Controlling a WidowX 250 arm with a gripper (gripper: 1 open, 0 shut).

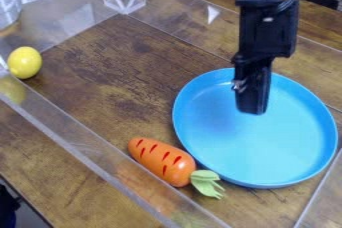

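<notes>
My black gripper (249, 96) hangs over the upper part of a round blue plate (254, 147), its fingers shut with nothing visible between them. A toy carrot (163, 160), orange with red stripes and pale green leaves, lies on the wooden floor at the plate's lower left. A yellow egg-shaped object (24, 62) sits at the far left beside the clear wall.
Clear plastic walls (94, 152) border the wooden workspace on several sides. The wood (107, 72) left of the plate and above the carrot is bare.
</notes>
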